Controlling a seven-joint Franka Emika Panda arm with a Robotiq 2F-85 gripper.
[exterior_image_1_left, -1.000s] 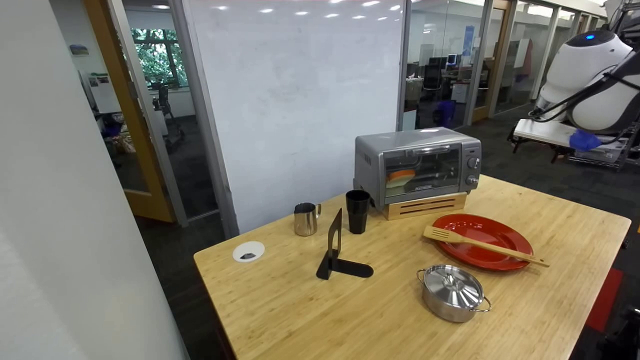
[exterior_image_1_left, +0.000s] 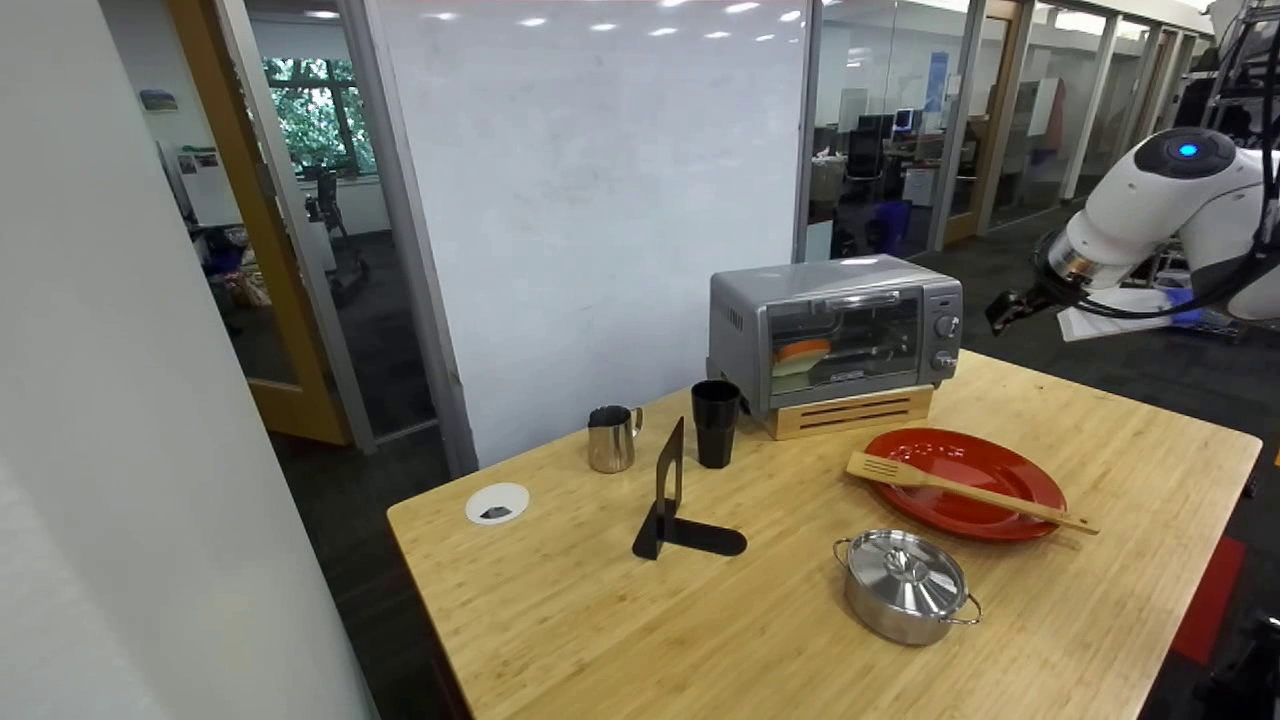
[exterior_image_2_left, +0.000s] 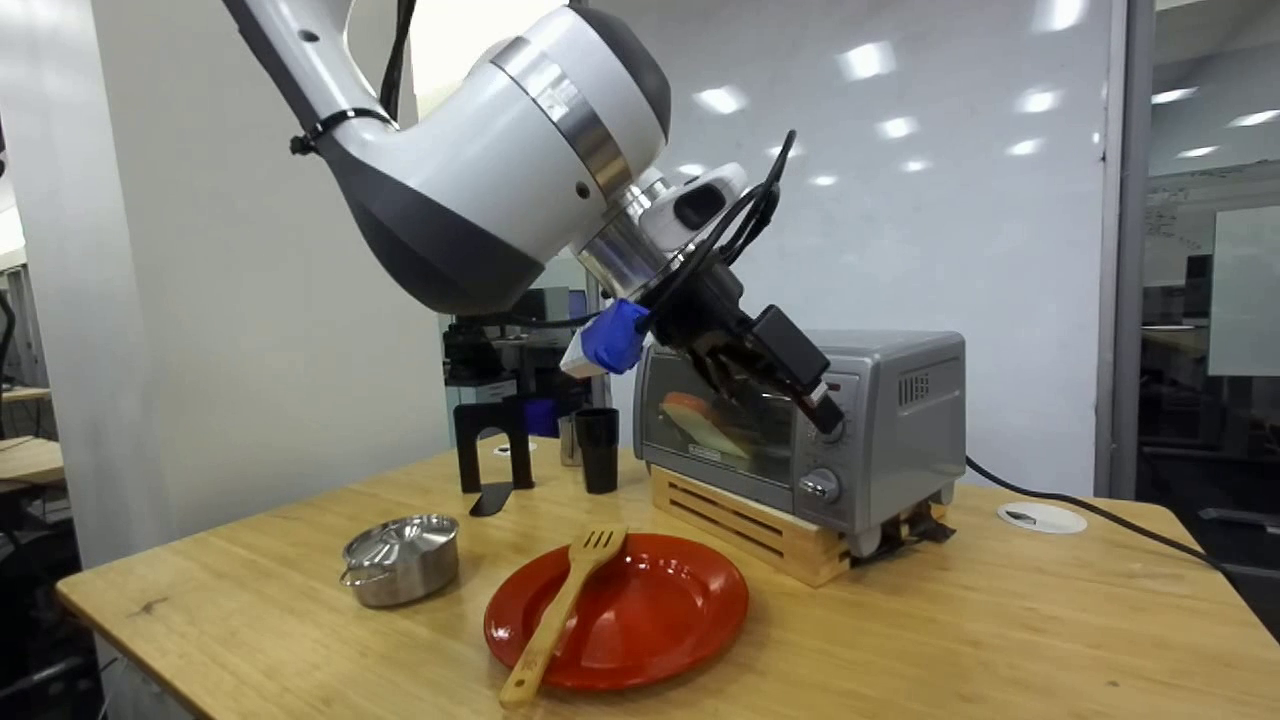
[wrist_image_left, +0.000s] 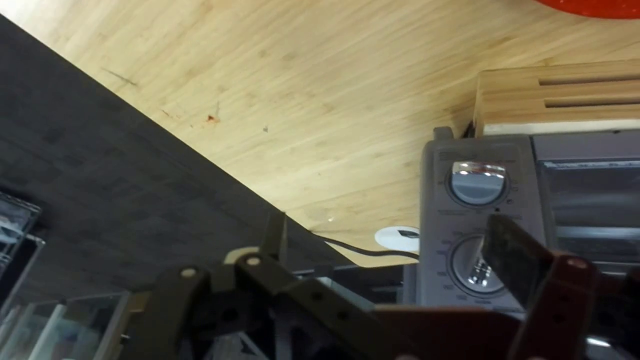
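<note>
My gripper stands open, its two fingers spread wide with nothing between them. In exterior view 1 it hangs in the air right of the grey toaster oven (exterior_image_1_left: 834, 330), apart from it. The wrist view shows the oven's control panel, with the right finger (wrist_image_left: 516, 255) overlapping the lower knob (wrist_image_left: 474, 264) in the image; whether they touch I cannot tell. The upper knob (wrist_image_left: 478, 182) is in plain sight. Behind the oven's closed glass door lies an orange and pale item (exterior_image_1_left: 800, 354). A wooden slotted stand (exterior_image_2_left: 750, 524) sits under the oven's front.
A red plate (exterior_image_2_left: 648, 612) with a wooden spatula (exterior_image_2_left: 561, 618) across it lies before the oven. A lidded steel pot (exterior_image_1_left: 906, 588), black cup (exterior_image_1_left: 716, 422), steel pitcher (exterior_image_1_left: 612, 439) and black bookend (exterior_image_1_left: 669, 516) share the table. A cord (exterior_image_2_left: 1080, 502) trails behind the oven.
The arm has swung toward the oven and tilted; in exterior view 1 the gripper now points left at the oven's right side. The things on the table have not moved.
</note>
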